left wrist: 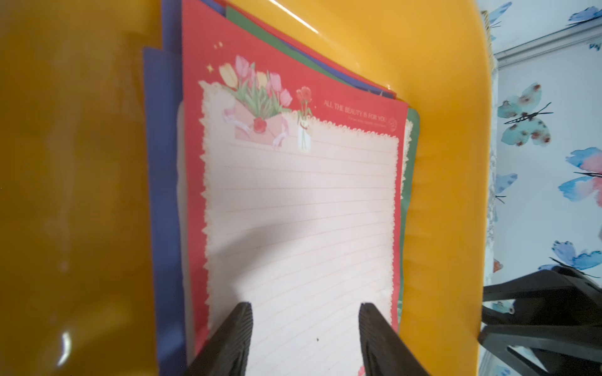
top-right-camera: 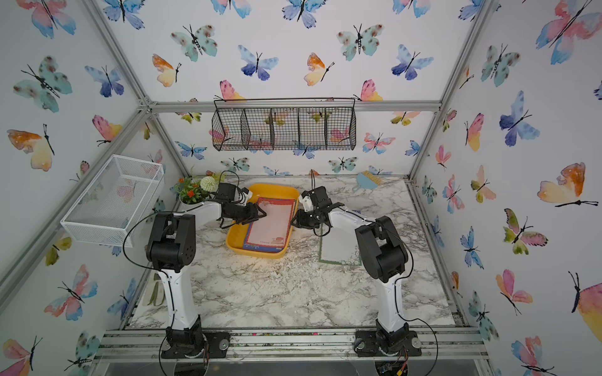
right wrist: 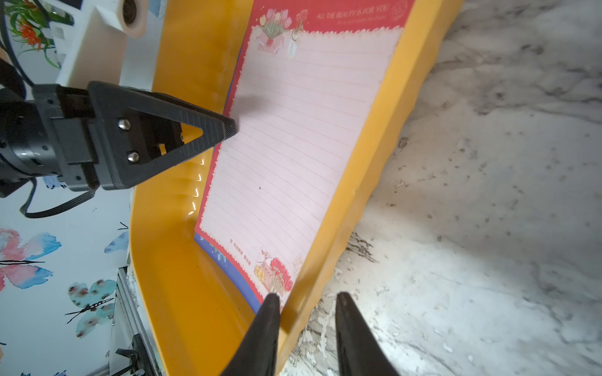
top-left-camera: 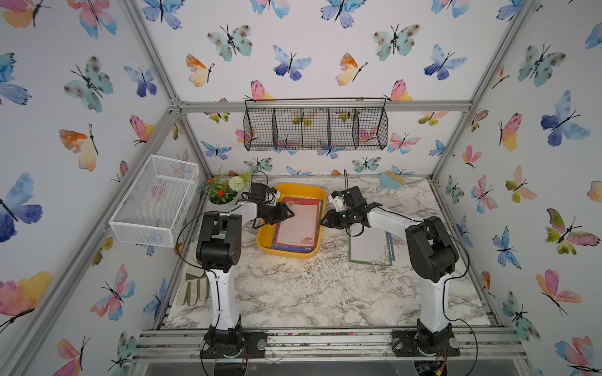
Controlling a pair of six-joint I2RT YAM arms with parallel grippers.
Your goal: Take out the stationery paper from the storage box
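Observation:
A yellow storage box (top-left-camera: 291, 253) holds a stack of stationery paper, a red-bordered lined sheet (left wrist: 301, 232) on top with blue and green sheets beneath. My left gripper hangs open over the left part of the top sheet, with nothing visibly held. My right gripper is open at the box's right rim, one finger beside the rim and the other outside over the table.
Other sheets (top-left-camera: 370, 247) lie on the marble table right of the box. A flower pot (top-left-camera: 222, 191) stands at back left, a white mesh basket (top-left-camera: 144, 213) at left. The front middle of the table is clear.

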